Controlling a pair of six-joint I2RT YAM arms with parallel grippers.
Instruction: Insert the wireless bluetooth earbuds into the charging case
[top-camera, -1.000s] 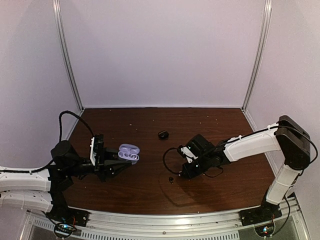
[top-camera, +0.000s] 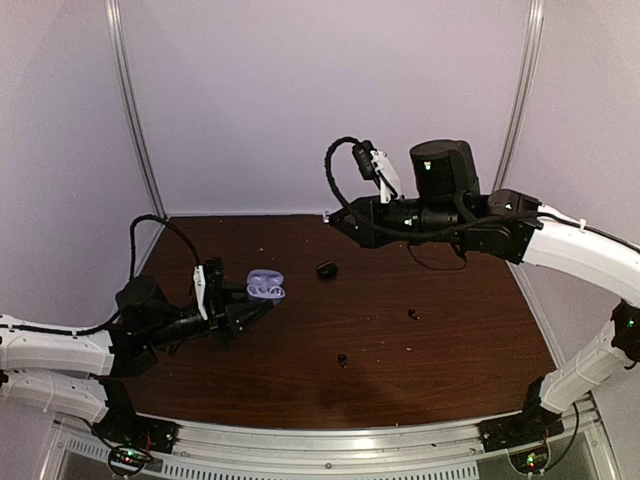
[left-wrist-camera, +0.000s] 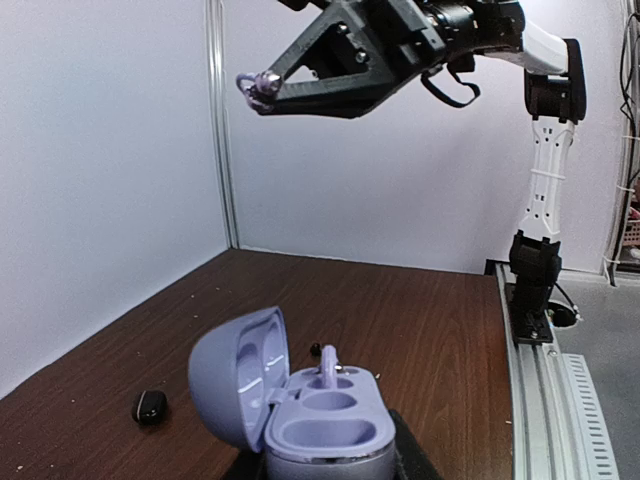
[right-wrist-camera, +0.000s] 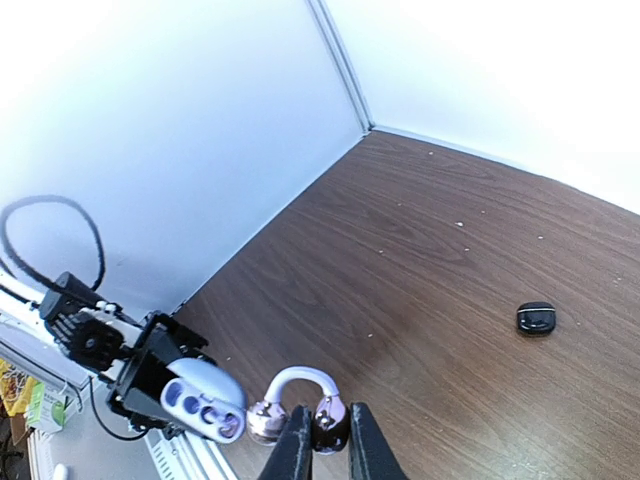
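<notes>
The lavender charging case stands lid-up in the left wrist view, its nearer wells empty and facing upward and a second lavender earbud standing in the far ones. My left gripper is shut on its lower body, holding it above the table. In the right wrist view, a lavender C-shaped earbud hangs from my right gripper, which is shut on one of its rounded metallic ends; the other end sticks out to the left. In the top view, the right gripper is high, to the right of the case and apart from it.
A closed black case lies toward the back of the table. Two small black earbuds lie loose, one front centre and one farther right. Most of the brown table is clear. Walls stand at the back and sides.
The right arm has lifted the lavender earbud off the table, rising and moving away from the front edge. The left gripper has shifted slightly toward the back with the case.
</notes>
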